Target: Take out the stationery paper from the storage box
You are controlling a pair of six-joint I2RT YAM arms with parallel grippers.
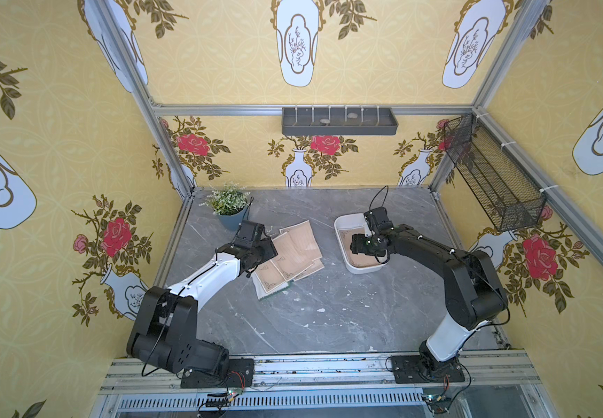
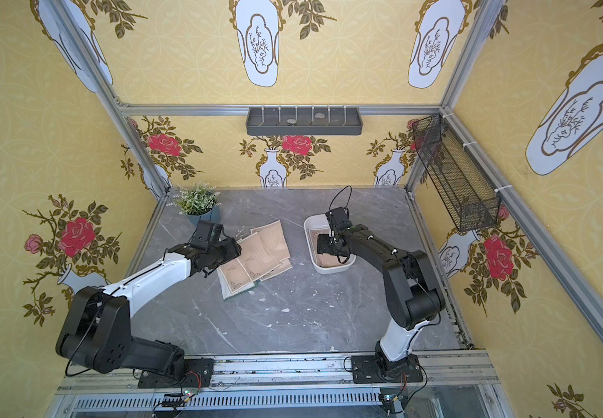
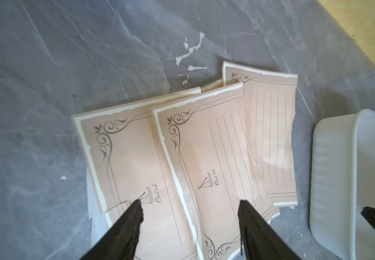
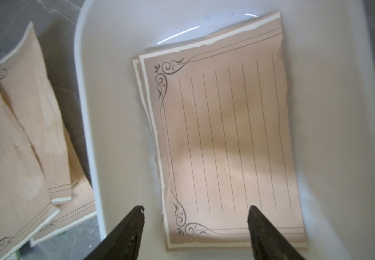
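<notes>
The white storage box [image 1: 339,237] holds beige lined stationery sheets [image 4: 222,143] with ornate corners. Over it, pointing down, is my right gripper, open with only air between its fingers. Several loose sheets [image 3: 200,164] lie overlapping on the table left of the box, a paler sheet showing beneath. Above their left part is my left gripper, also open and empty.
A potted plant [image 1: 232,216] stands at the back left. A wire basket [image 1: 496,181] hangs on the right wall and a grey divided tray [image 1: 339,129] on the back wall. The front of the grey table [image 1: 329,313] is clear.
</notes>
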